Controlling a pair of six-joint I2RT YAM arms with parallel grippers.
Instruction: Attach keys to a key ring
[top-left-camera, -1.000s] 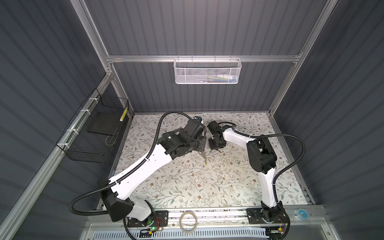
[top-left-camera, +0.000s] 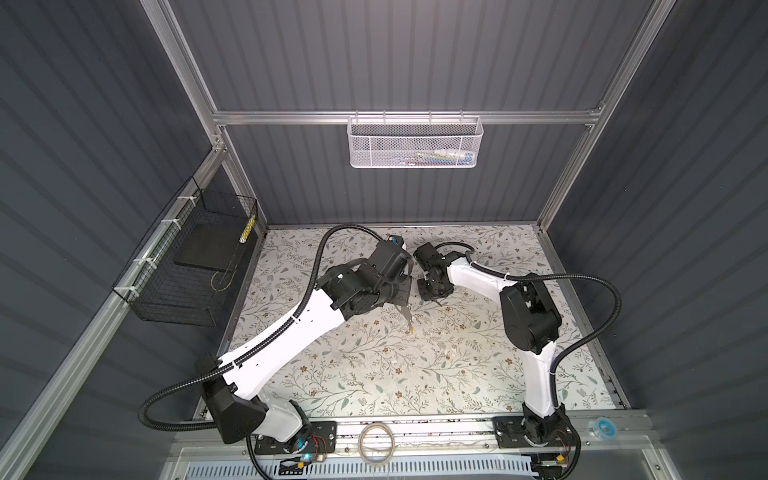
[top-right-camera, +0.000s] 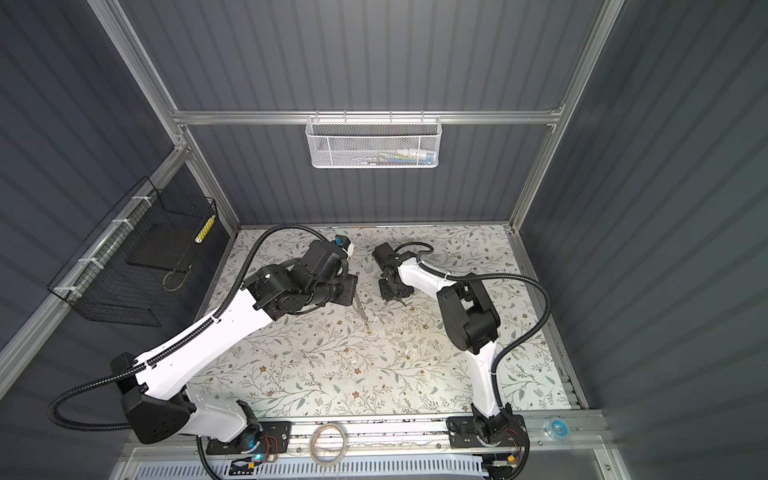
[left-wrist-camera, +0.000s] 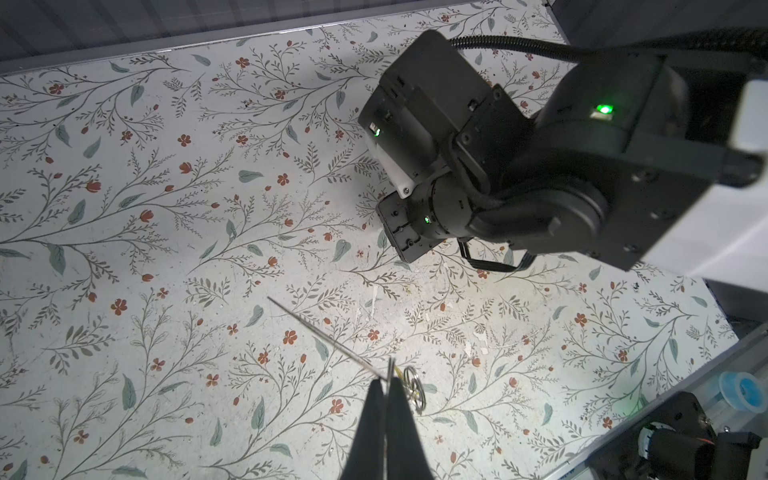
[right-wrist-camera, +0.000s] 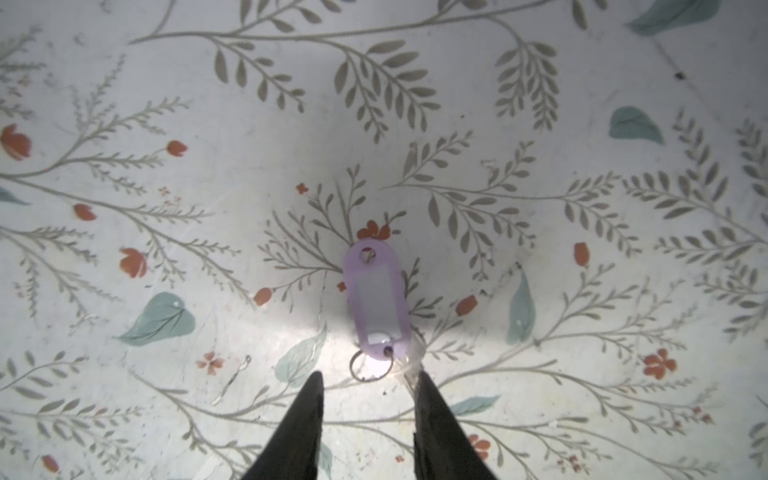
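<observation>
My left gripper is shut; at its tips in the left wrist view a small cluster of metal rings (left-wrist-camera: 413, 390) shows, with a long thin strip (left-wrist-camera: 320, 336) running up-left. Whether these are held is hard to tell. My right gripper hangs low over the table with its fingers apart. Just beyond them in the right wrist view, slightly blurred, lies a pale purple key tag (right-wrist-camera: 374, 296) with a small ring (right-wrist-camera: 369, 376) at its near end.
Both arms meet over the middle of the patterned table (top-left-camera: 312, 384). A white mesh basket (top-left-camera: 414, 144) hangs on the back wall, a black wire basket (top-left-camera: 184, 296) on the left. The table's front is largely clear.
My right arm's elbow has shifted slightly outward, toward the right, since about a second ago. The left arm is almost unchanged.
</observation>
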